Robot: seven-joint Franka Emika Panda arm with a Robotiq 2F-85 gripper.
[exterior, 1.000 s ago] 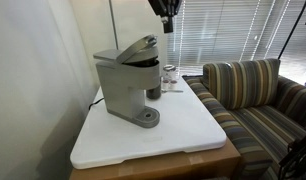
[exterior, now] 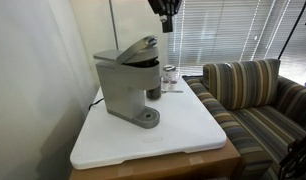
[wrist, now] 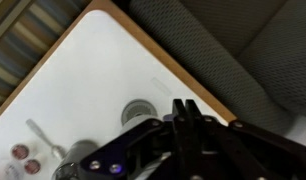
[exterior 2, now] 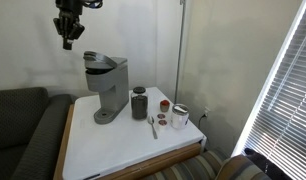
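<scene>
A grey coffee maker (exterior: 131, 88) stands upright on the white table, its lid (exterior: 138, 48) tilted up. My gripper (exterior 2: 67, 42) hangs high above the table, apart from the machine and higher than its lid. In the wrist view the fingers (wrist: 179, 108) lie close together, with nothing seen between them. Behind the machine in exterior view 1 are a dark jar (exterior 2: 139, 103) and a clear jar (exterior 2: 179, 116). A spoon (exterior 2: 152, 127) and small pods (exterior 2: 162, 119) lie near the jars.
The white tabletop (exterior: 158, 140) has free room in front of the coffee maker. A striped couch (exterior: 246, 88) stands along one side, a dark grey couch (exterior 2: 25, 128) along another. Window blinds (exterior: 218, 35) hang behind.
</scene>
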